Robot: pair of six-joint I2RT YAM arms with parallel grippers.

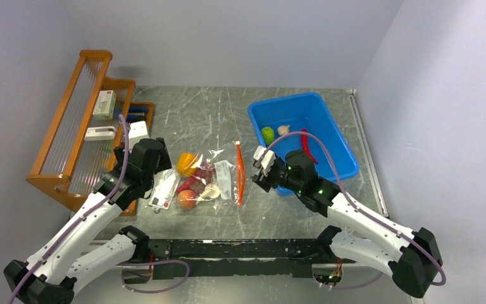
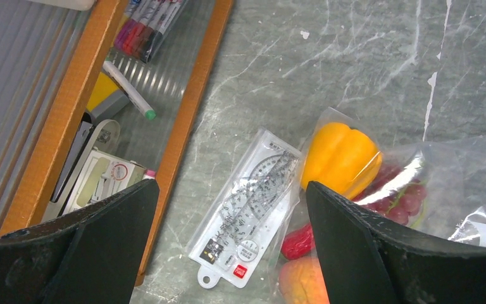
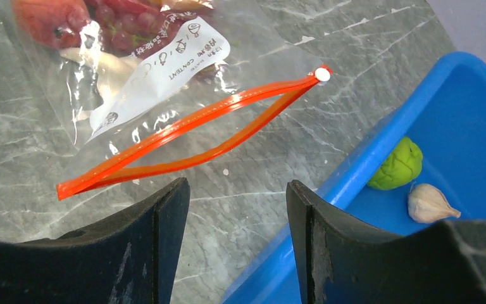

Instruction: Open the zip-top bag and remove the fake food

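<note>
A clear bag (image 1: 226, 164) lies flat on the table with its red zip edge on the right. In the right wrist view the zip's orange-red strips (image 3: 183, 123) stand apart in the middle, and a white slider (image 3: 322, 75) sits at one end. Inside the bag are a yellow pepper (image 2: 338, 157), grapes (image 2: 405, 206), a peach-coloured fruit (image 2: 304, 280) and a red pepper (image 2: 299, 241). My left gripper is open above the bag's left side, empty. Between the bag and the blue bin, my right gripper has its fingers apart with nothing between them.
The blue bin (image 1: 348, 152) on the right holds a green item (image 1: 267, 134), a garlic bulb (image 1: 283, 130) and a red pepper (image 1: 308, 147). A wooden shelf (image 1: 76, 126) stands at left. A packaged ruler set (image 2: 247, 209) lies beside the bag. The table behind is clear.
</note>
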